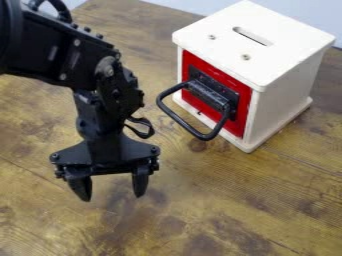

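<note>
My black gripper (110, 183) hangs low over the wooden floor at the left, its two fingers apart and pointing down, with nothing between them. To its upper right stands a white box (282, 90) with a red front panel (231, 124), a dark vent-like fitting in that panel, and a black loop handle (218, 128) jutting out toward the arm. A slot shows in the box's top. The gripper is clear of the box and handle.
Bare wooden floor (241, 210) fills the front and right, with more free floor at the far left behind the arm. A pale wall or edge runs along the top right.
</note>
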